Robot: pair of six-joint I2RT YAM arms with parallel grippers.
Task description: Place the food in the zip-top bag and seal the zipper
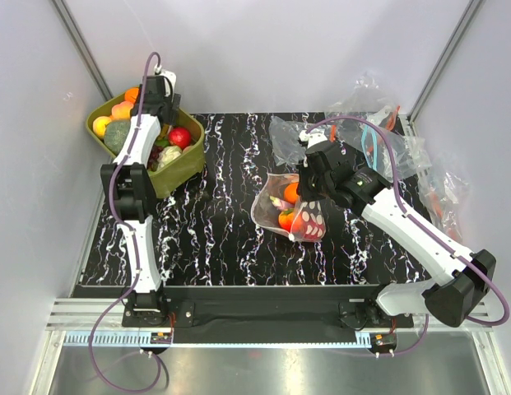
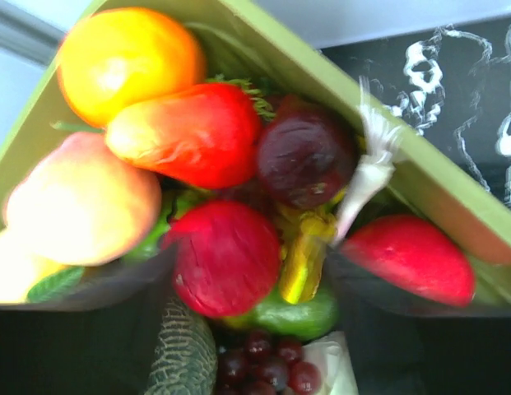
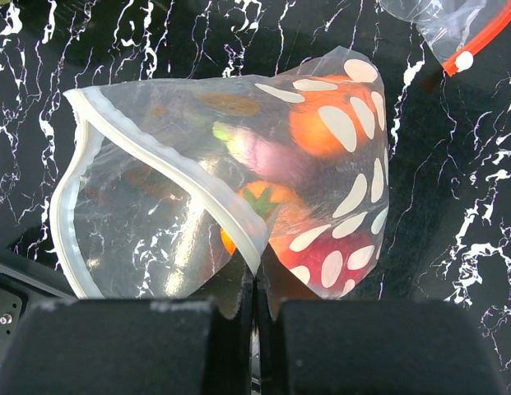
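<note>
The clear zip top bag (image 3: 169,156) lies with its mouth held open and several foods inside: an orange (image 3: 317,127), a purple-and-white vegetable (image 3: 263,156) and an orange-red one with a green star top (image 3: 267,197). My right gripper is shut on the bag's rim; the white zip strip runs down to its fingertips. Over the green bin (image 1: 177,174), my left gripper is open and above the foods. Between its blurred fingers are a round dark red food (image 2: 226,259) and a yellow one (image 2: 306,257), without a visible grip on either.
The bin also holds a tomato-red pepper (image 2: 193,136), an orange (image 2: 127,66), a peach (image 2: 81,202) and grapes (image 2: 267,362). Spare clear bags (image 1: 378,132) lie at the back right. Bare marbled table (image 1: 226,189) separates bin and bag.
</note>
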